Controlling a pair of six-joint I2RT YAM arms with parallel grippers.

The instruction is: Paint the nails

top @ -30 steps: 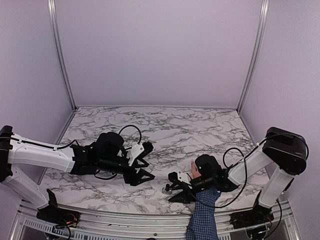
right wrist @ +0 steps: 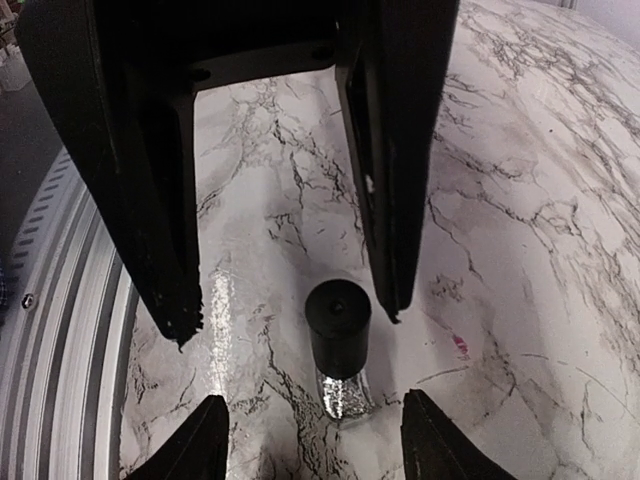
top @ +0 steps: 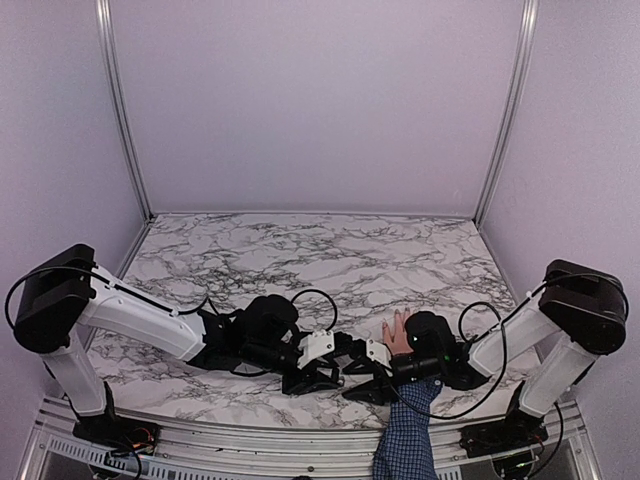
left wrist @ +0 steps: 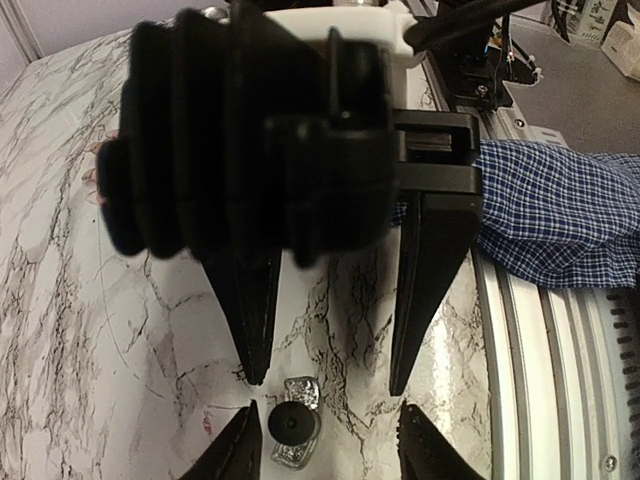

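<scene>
A small glass bottle with a black cap [right wrist: 338, 328] stands upright on the marble table, cap up. Its clear body shows under the cap, and the left wrist view looks down on the cap [left wrist: 293, 424]. My left gripper [top: 318, 381] and my right gripper [top: 357, 386] face each other closely around it. Both have their fingers apart, and no grip on the bottle shows. The right gripper's spread fingers [left wrist: 430, 290] appear in the left wrist view; the left's fingers loom in the right. A hand [top: 397, 333] lies behind my right gripper, its nails not clear.
A blue checked sleeve [top: 405, 440] crosses the metal rail [top: 250, 440] at the front edge, under my right arm. A small red mark [right wrist: 460, 346] is on the table near the bottle. The back of the table is clear.
My left arm has swung right and slightly forward, up to the bottle. My right gripper has shifted slightly to the right, and the gap between the two has closed.
</scene>
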